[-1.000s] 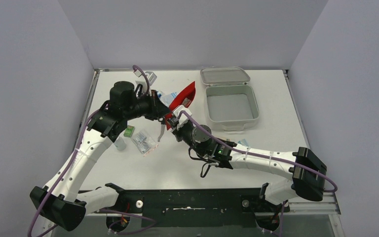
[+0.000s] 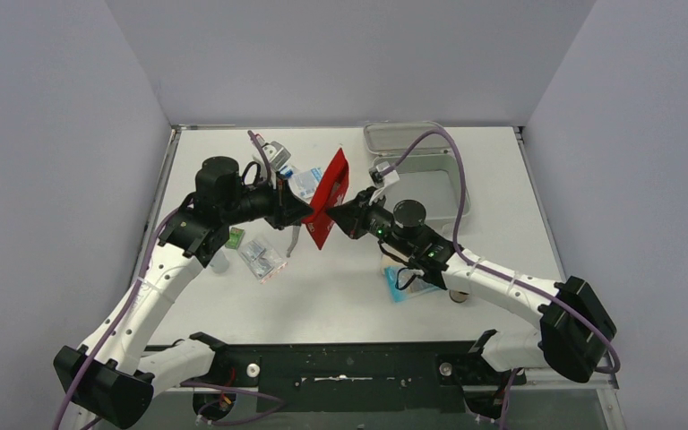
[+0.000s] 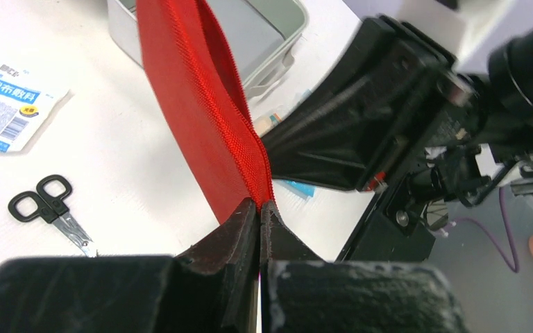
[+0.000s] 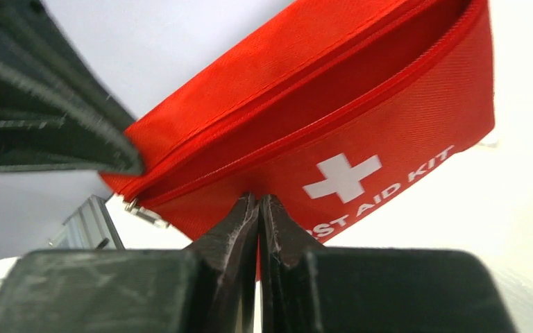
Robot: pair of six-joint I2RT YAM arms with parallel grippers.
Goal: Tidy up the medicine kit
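A red first aid pouch (image 2: 333,188) with a white cross hangs in the air between my two arms. My left gripper is shut on one end of its edge; the right wrist view shows the fingers (image 4: 104,149) at that corner, beside a zipper pull (image 4: 146,215). Along its upper side the pouch (image 4: 305,132) gapes between two red edges. Against its printed face is my right gripper (image 2: 328,212), shut, with no cloth clearly between its fingertips; whether they touch the pouch is hard to tell. The grey box (image 2: 430,193) stands open behind my right arm.
Scissors (image 3: 52,206) and a gauze packet (image 3: 14,104) lie on the table. A clear bag (image 2: 262,258), a green box (image 2: 235,237) and a blue packet (image 2: 403,285) are there too. The front middle of the table is free.
My right arm has swung outward, its gripper moving slightly right and back along the pouch. The pouch has turned more upright, its lower part swinging down. My left arm has shifted slightly.
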